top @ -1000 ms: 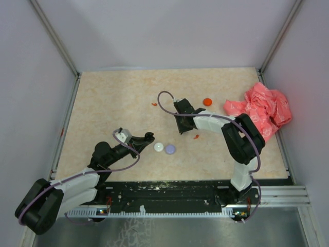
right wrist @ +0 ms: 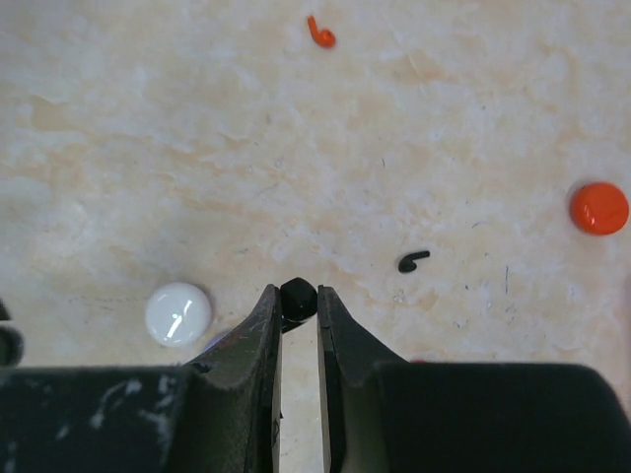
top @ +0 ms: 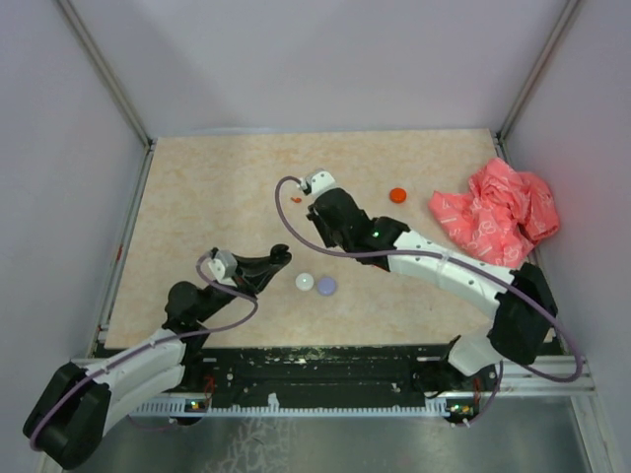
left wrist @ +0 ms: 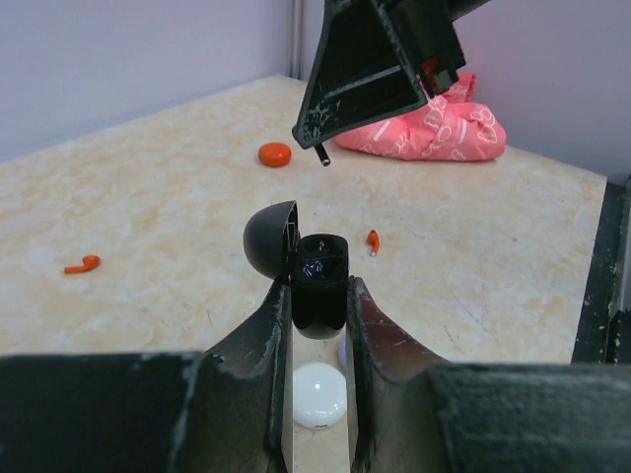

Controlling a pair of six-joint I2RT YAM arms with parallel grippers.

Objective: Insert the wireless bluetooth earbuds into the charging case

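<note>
My left gripper is shut on a black charging case (left wrist: 318,271) with its lid standing open, held upright over the table; in the top view it is at the left front. My right gripper is shut on a small black earbud, raised above the middle of the table; in the left wrist view it sits above and behind the case, the earbud's stem pointing down. Another black earbud (right wrist: 409,262) lies on the table in the right wrist view.
On the table (top: 207,177) lie a white disc (top: 304,281), a lilac disc (top: 326,286), a red disc (top: 397,195) and small orange pieces (right wrist: 324,35). A crumpled pink cloth (top: 493,212) fills the back right. The back left is clear.
My right arm has risen and moved left toward the case, lifting the earbud. My left gripper, with the case, has shifted slightly left in the top view.
</note>
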